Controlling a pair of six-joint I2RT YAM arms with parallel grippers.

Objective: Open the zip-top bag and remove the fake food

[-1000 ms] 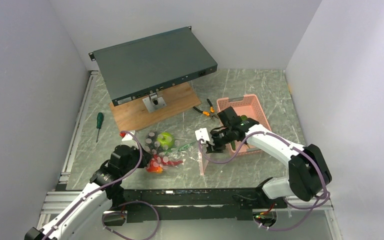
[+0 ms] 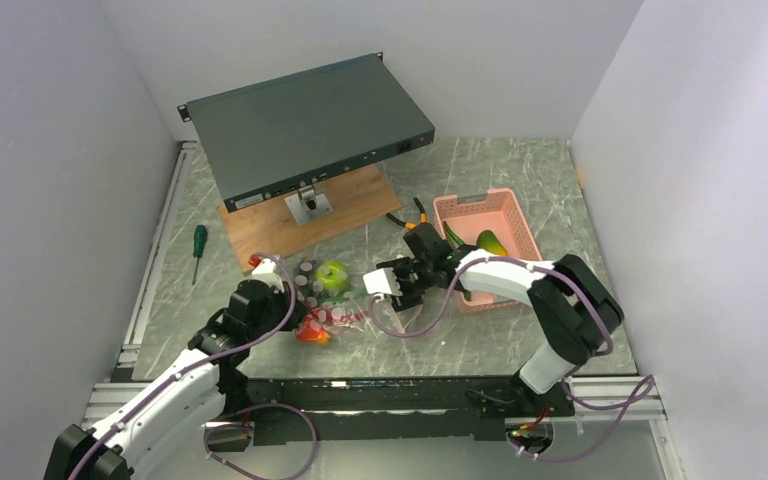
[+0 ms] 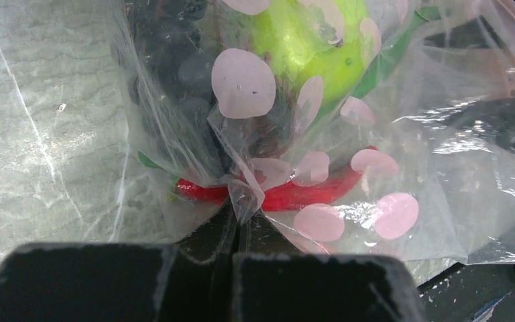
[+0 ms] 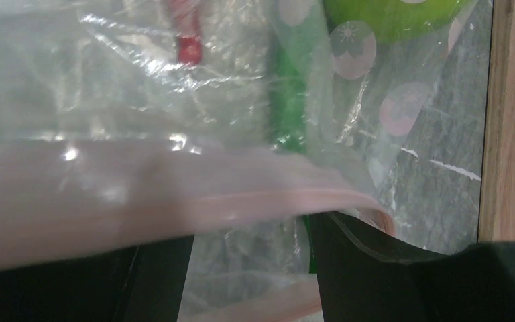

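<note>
The clear zip top bag [image 2: 340,305] with pink dots lies mid-counter, holding a green apple [image 2: 331,276], red pepper [image 3: 302,194], dark grape-like food [image 3: 174,80] and something green [image 4: 288,94]. My left gripper [image 2: 292,318] is shut at the bag's left part, film bunched at its fingertips; whether pinched is unclear. My right gripper [image 2: 395,290] stands open at the bag's mouth, the pink zip strip [image 4: 174,208] lying across between and above its fingers.
A pink basket [image 2: 515,215] with green and yellow food stands right. Pliers [image 2: 410,224] lie behind, a screwdriver [image 2: 199,241] at left. A wooden board [image 2: 250,235] under a raised grey metal unit [image 2: 300,120] borders the back. The front counter is fairly clear.
My right gripper has moved left and slightly toward the front, into the bag's mouth end. My left arm has shifted slightly; its gripper stays at the bag.
</note>
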